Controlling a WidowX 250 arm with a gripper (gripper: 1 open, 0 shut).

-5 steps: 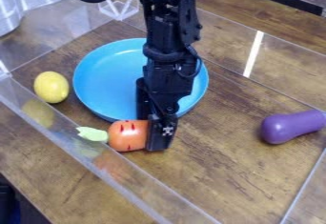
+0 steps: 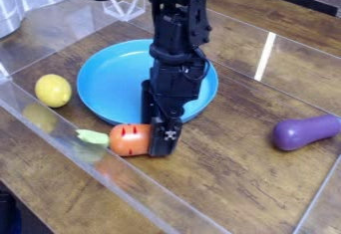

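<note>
An orange toy carrot with a pale green top lies on the wooden table at the front of the blue bowl. My black gripper reaches down over the bowl to the carrot's right end, its fingers against it. Whether the fingers are closed on the carrot is hard to tell.
The blue bowl sits behind the carrot. A yellow lemon lies at the left, a purple eggplant at the right. A transparent wall runs along the lower left. The table right of the bowl is mostly clear.
The gripper and carrot have shifted very slightly; otherwise the scene looks the same.
</note>
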